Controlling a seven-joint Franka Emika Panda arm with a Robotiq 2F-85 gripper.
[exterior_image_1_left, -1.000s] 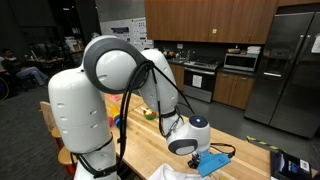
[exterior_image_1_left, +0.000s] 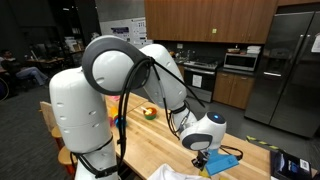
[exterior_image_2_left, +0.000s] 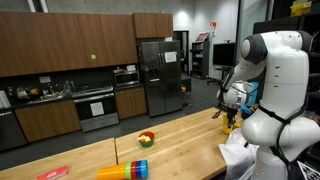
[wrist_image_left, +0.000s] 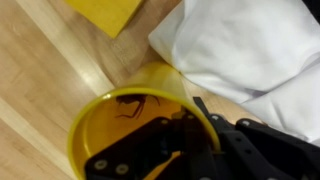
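Note:
In the wrist view a yellow cup (wrist_image_left: 90, 125) fills the lower middle, seen from above into its open mouth. My gripper is shut over the cup's right-hand wall, one dark finger inside the rim and the other outside. Beside the cup, a white cloth (wrist_image_left: 235, 50) lies crumpled on the wooden table. A flat yellow piece (wrist_image_left: 105, 12) shows at the top edge. Exterior view 2 has the cup (exterior_image_2_left: 228, 124) small under the arm, partly hidden. How far the cup's base is from the table cannot be told.
A bowl of colourful items (exterior_image_2_left: 147, 138) and a striped multicoloured tube (exterior_image_2_left: 122, 170) stand farther along the table (exterior_image_2_left: 190, 135). A dark object (exterior_image_1_left: 290, 165) lies at the right in exterior view 1. Much of the table's middle is bare.
The arm has risen a little and shifted slightly right. A bit of yellow now shows beneath the gripper in exterior view 1.

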